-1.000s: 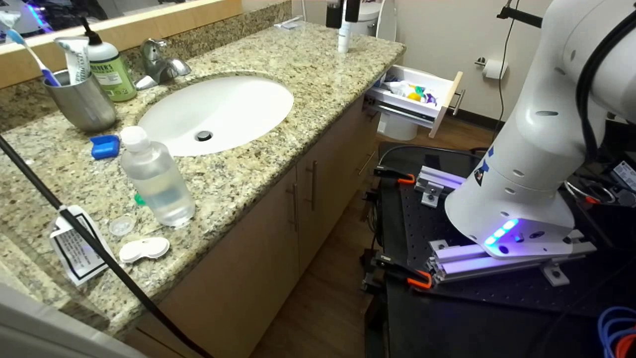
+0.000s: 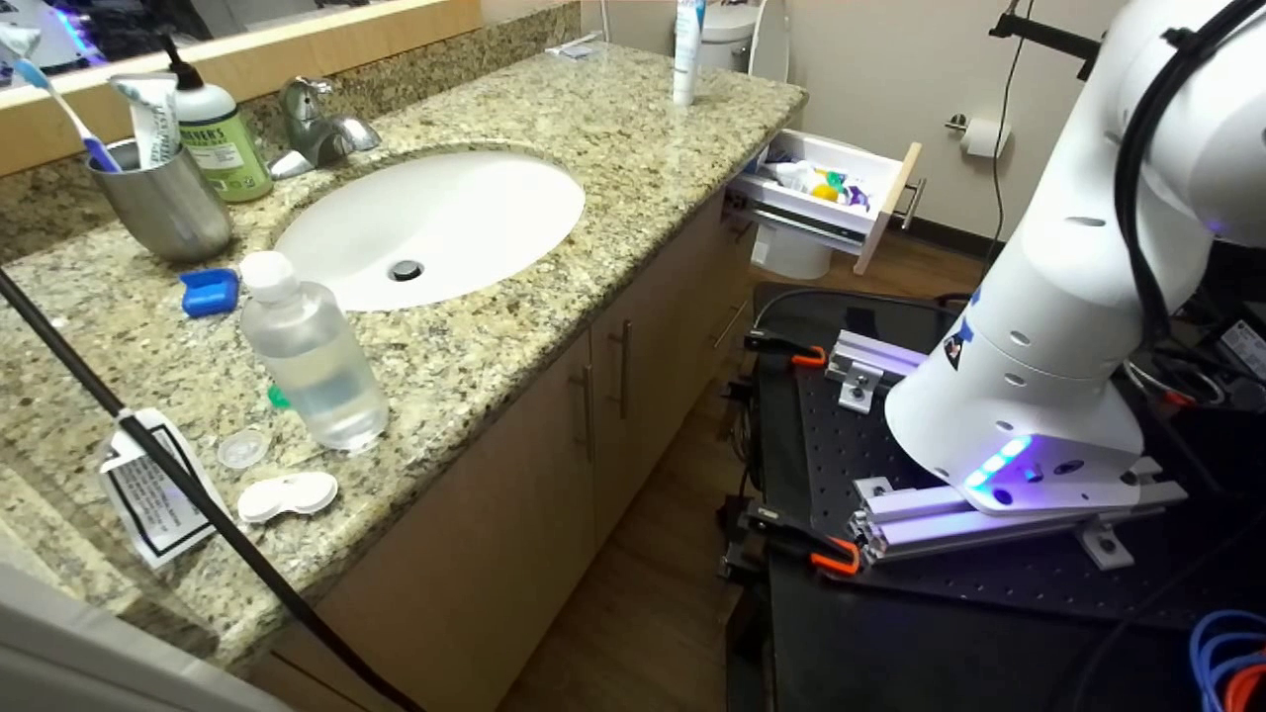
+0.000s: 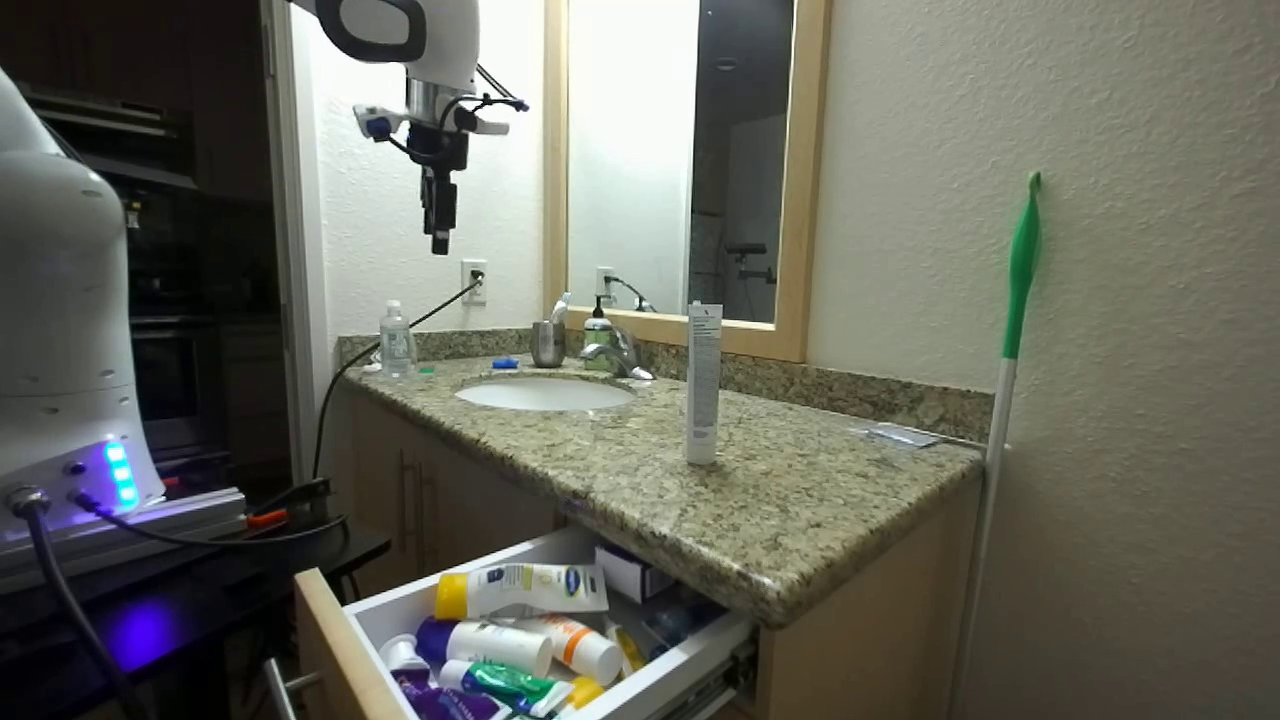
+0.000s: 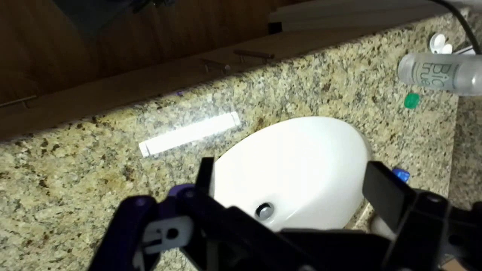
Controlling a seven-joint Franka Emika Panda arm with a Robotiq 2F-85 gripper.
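My gripper is open, its two black fingers wide apart with only the white sink basin [image 4: 311, 153] visible below the gap. In exterior view 2 the gripper [image 3: 440, 240] hangs high above the far end of the counter, clear of everything. A white tube [image 3: 703, 396] stands upright on the counter, well away from the gripper; it also shows near the counter's far end in exterior view 1, as a tube [image 2: 687, 59] with blue markings. The pulled-out drawer [image 3: 372, 636] holds several tubes, among them a yellow-capped tube [image 3: 528, 589].
A clear bottle [image 2: 315, 356], a contact lens case [image 2: 289, 496], a blue box [image 2: 210, 292] and a metal cup [image 2: 172, 208] stand round the sink, beside the faucet [image 2: 320, 129]. A black cable [image 2: 226, 510] crosses the near end. Much of the counter around the tube is bare.
The tube stands in the same place, and the arm has shifted.
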